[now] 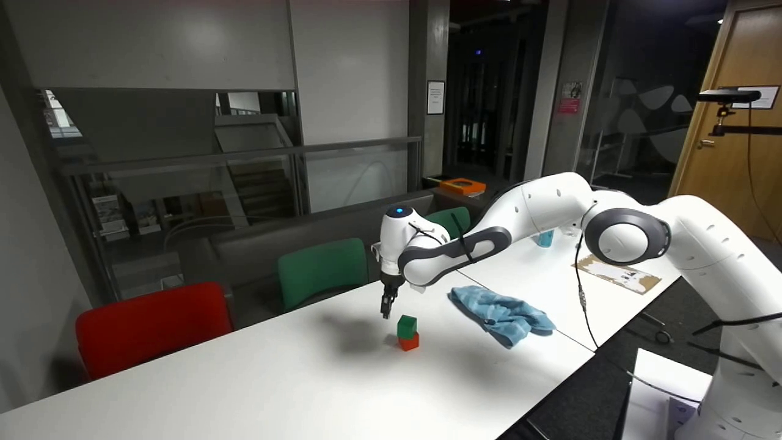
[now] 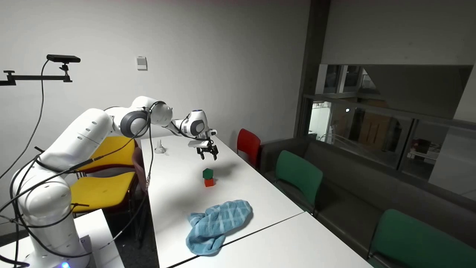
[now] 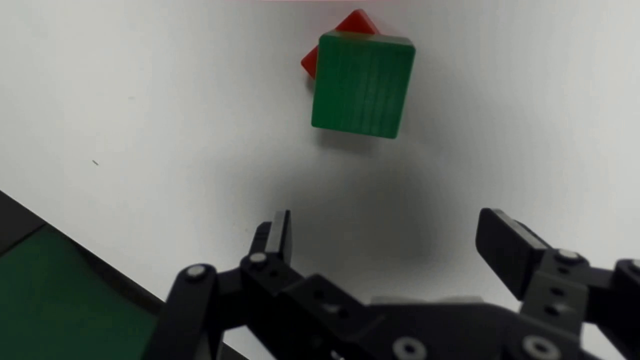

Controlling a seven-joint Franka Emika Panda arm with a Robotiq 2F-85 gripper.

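Observation:
A green cube (image 1: 407,326) rests on top of a red cube (image 1: 409,342) on the white table. Seen from the wrist, the green cube (image 3: 363,85) covers most of the red cube (image 3: 358,23), whose corners stick out turned at an angle to it. My gripper (image 2: 208,156) hangs above the table, apart from the stack and beyond it in the second exterior view. In the wrist view the fingers of my gripper are spread wide, with only bare table and shadow showing between them.
A crumpled blue cloth (image 2: 218,227) lies on the table near the stack. Chairs, red (image 1: 154,330) and green (image 1: 322,272), line one table edge. A small pale object (image 2: 159,147) stands at the table's far end. Bare table (image 1: 242,374) surrounds the stack elsewhere.

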